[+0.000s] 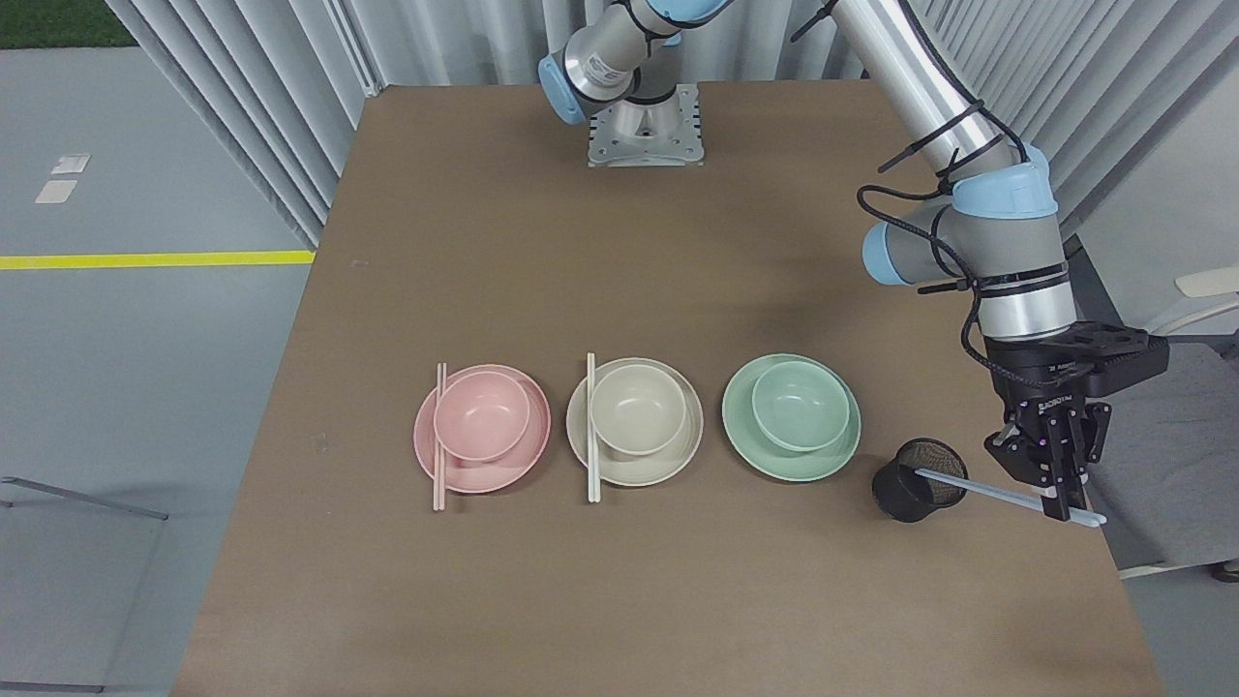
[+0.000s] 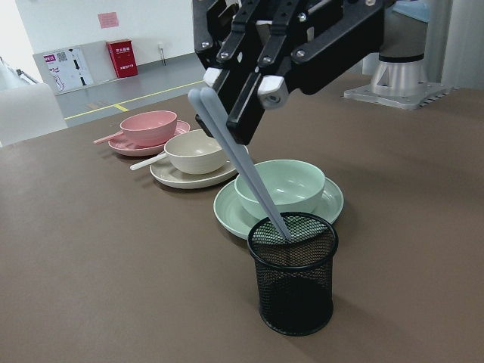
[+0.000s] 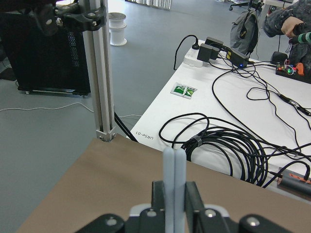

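My gripper is shut on pale grey-blue chopsticks at the table's right edge. Their lower end reaches into the mouth of the black mesh holder, held at a slant. Left of the holder stand a green bowl on a green plate, a cream bowl on a cream plate, and a pink bowl on a pink plate. White chopsticks and pink chopsticks rest at the left sides of the cream and pink plates.
The brown table is clear behind and in front of the dishes. My arm's base stands at the back edge. In the wrist view, a white table with coiled cables lies beyond the edge.
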